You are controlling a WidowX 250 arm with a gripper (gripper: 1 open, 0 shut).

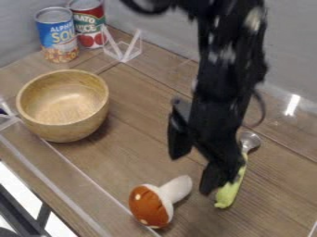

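Note:
My black gripper [198, 153] is open, low over the right middle of the table, with one finger just above the green-handled utensil [227, 193], whose metal head pokes out to the right of it and whose middle is partly hidden. A toy mushroom [148, 206] with an orange, white-spotted cap lies to the lower left of the gripper.
A wooden bowl [62, 120] sits at the left. Two cans, a blue one [57, 34] and a red one [89, 23], stand at the back left beside a white wire-like object [121, 48]. The wall runs along the back; the table's centre-left is clear.

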